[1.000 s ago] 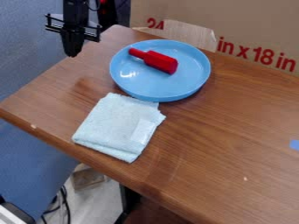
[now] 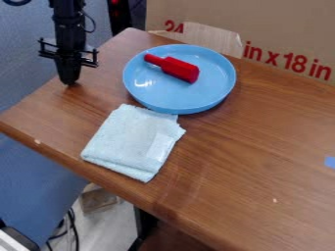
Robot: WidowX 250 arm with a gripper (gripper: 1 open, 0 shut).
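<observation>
My black gripper (image 2: 69, 76) hangs at the upper left, low over the table's left part, left of the blue plate; whether its fingers are open or shut is unclear. A red cylindrical object with a narrower end (image 2: 178, 69) lies on the blue plate (image 2: 170, 96). A folded pale cloth (image 2: 131, 142) lies on the wooden table, below the plate in the view.
A cardboard box (image 2: 262, 29) stands along the back, with a cardboard flap behind the plate. The table's right half (image 2: 262, 167) is clear apart from a small blue patch at the right edge. Cables and floor show beyond the left edge.
My gripper has moved downward in the view, toward the table's surface at the left. The plate, red object and cloth are unchanged.
</observation>
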